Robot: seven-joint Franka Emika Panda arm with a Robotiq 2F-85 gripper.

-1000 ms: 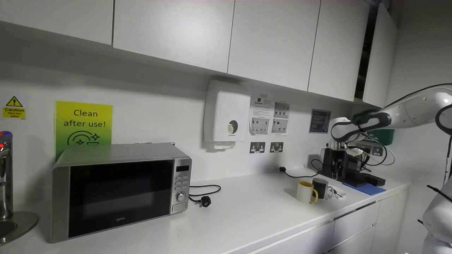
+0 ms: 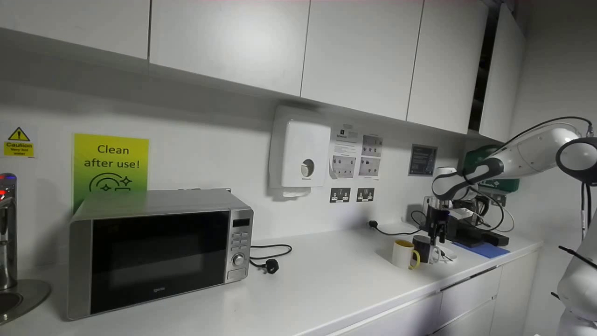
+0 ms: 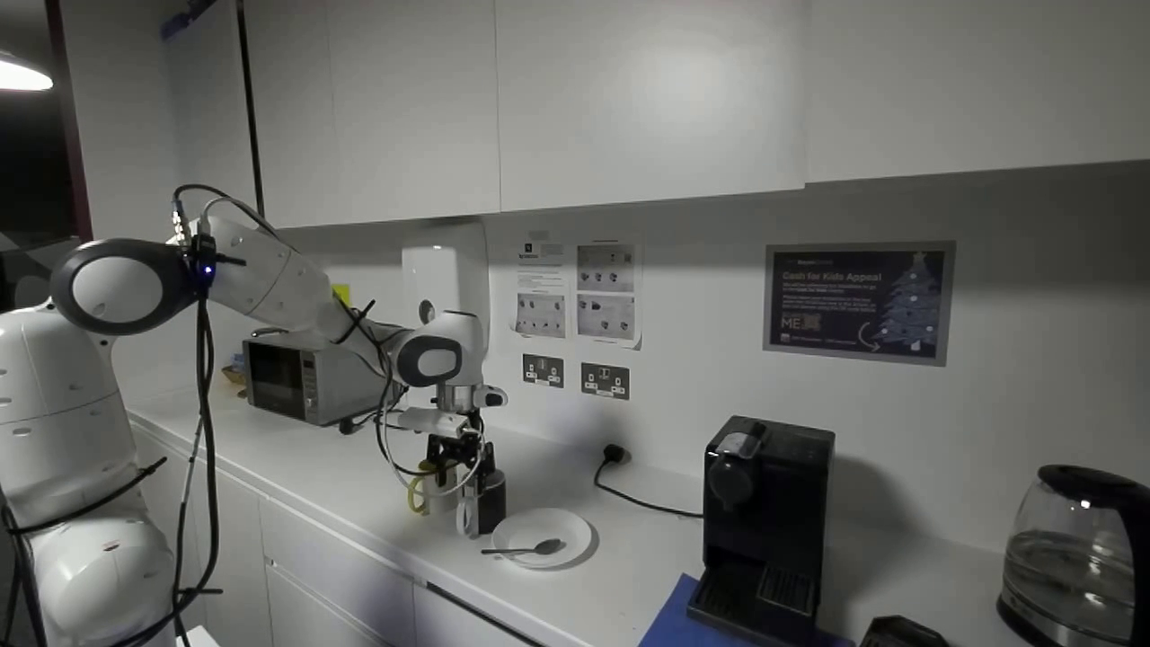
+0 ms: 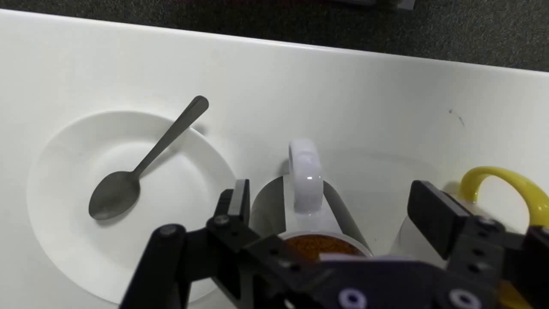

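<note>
Both fingers of my gripper stand wide apart in the wrist view, with nothing gripped. In that view a dark mug (image 4: 268, 204) with a white handle (image 4: 307, 180) and brown contents lies in the gap between them; the gripper body hides its near part. The same dark mug (image 3: 492, 502) stands upright on the counter in exterior view 2, under the gripper. Whether the fingertips reach below its rim I cannot tell. Beside it is a white mug (image 2: 401, 255) with a yellow inside and yellow handle (image 4: 507, 180), partly behind my right finger in the wrist view.
A white plate (image 4: 61, 170) with a metal spoon (image 4: 117, 195) on it sits close by the dark mug. A coffee machine (image 3: 768, 518), a glass kettle (image 3: 1062, 555) and a microwave (image 2: 162, 257) stand on the counter. Between microwave and mugs the counter (image 2: 330, 274) is mostly clear.
In exterior view 1 the arm has moved left and the gripper down, from in front of the coffee machine to beside the dark mug. Both mugs stay put.
</note>
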